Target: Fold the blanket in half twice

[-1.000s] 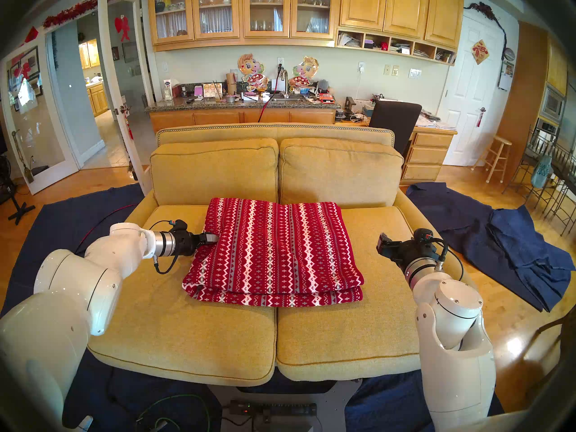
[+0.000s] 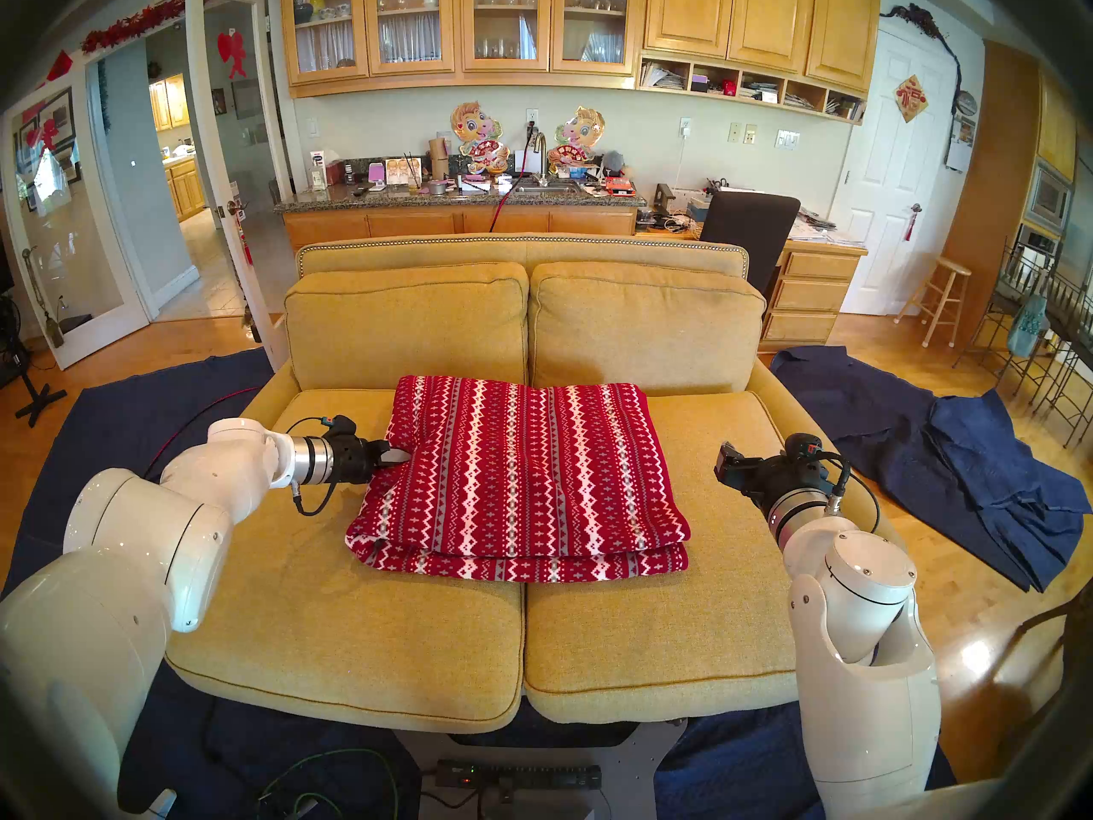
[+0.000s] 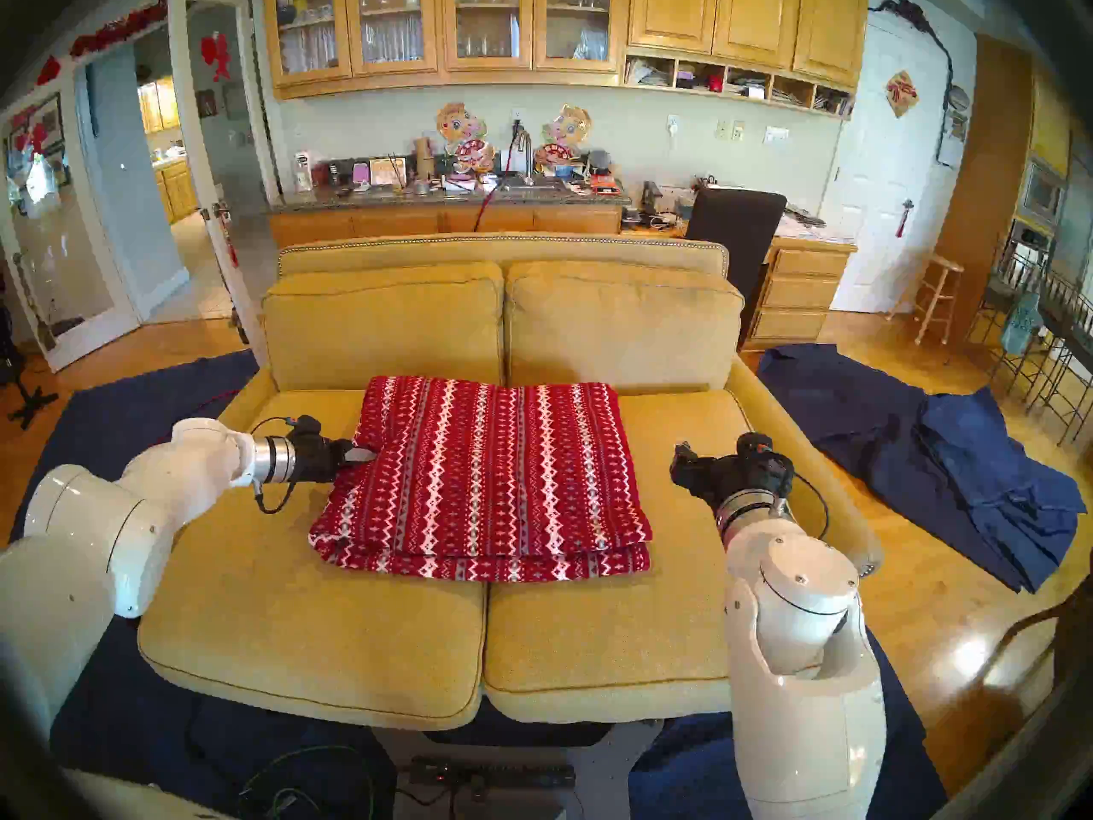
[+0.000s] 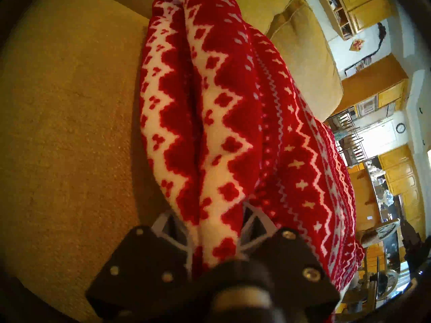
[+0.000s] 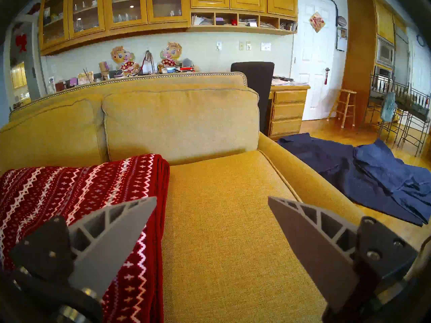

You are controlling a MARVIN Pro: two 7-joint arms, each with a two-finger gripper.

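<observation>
The red blanket (image 2: 529,481), patterned in white and grey, lies as a folded layered rectangle across the middle of the yellow couch seat. My left gripper is shut on its left folded edge, with the cloth bunched between the two fingers; in the head left view this gripper (image 2: 402,457) sits at the blanket's left side. To the blanket's right, my right gripper stands open over bare cushion, its grey fingers (image 5: 117,239) wide apart and empty. The blanket's right edge (image 5: 158,211) shows behind its left finger.
Bare seat cushion (image 2: 720,594) shows right of and in front of the blanket. Two back cushions (image 2: 642,326) rise behind it, and a couch arm (image 5: 311,178) borders the right. Dark blue cloths (image 2: 939,446) cover the floor at the sides.
My left gripper's fingers, apart at the blanket's edge before, have closed on it. The left arm shifted very slightly; the right arm stayed still.
</observation>
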